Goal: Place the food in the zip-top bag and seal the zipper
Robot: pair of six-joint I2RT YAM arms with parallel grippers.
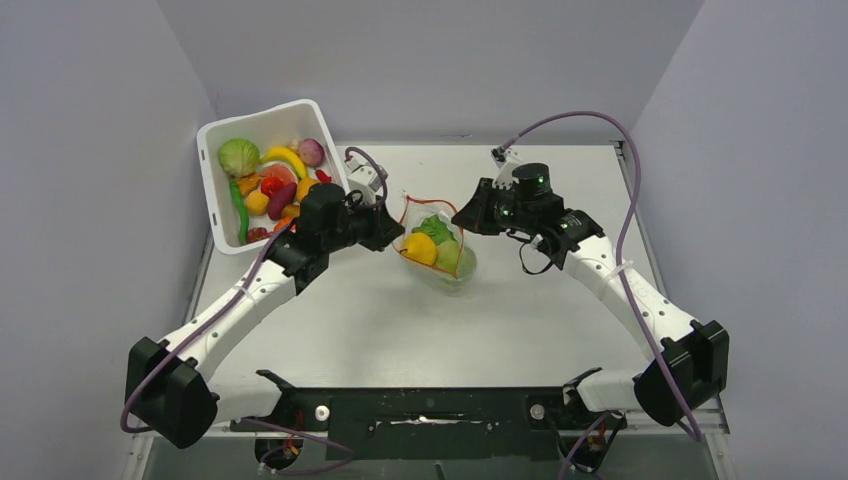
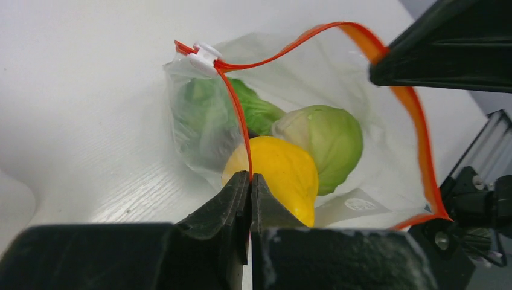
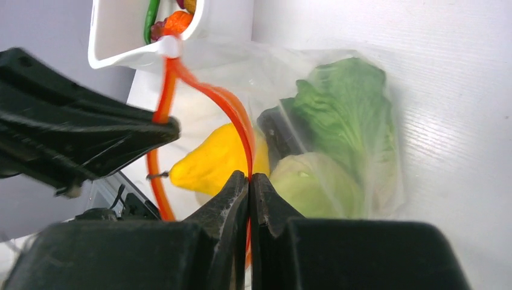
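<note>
The clear zip bag [image 1: 440,275] with orange zipper stands mid-table, its mouth open, holding a yellow item [image 2: 284,175], a pale green round vegetable [image 2: 329,145] and leafy greens [image 3: 344,103]. A white slider [image 2: 204,59] is on the zipper. My left gripper is shut on one side of the bag's orange rim. My right gripper is shut on the opposite side of the rim, the two holding the mouth apart.
A white bin [image 1: 210,180] of assorted toy produce stands at the back left. The table's front and right parts are clear. Walls enclose the back and sides.
</note>
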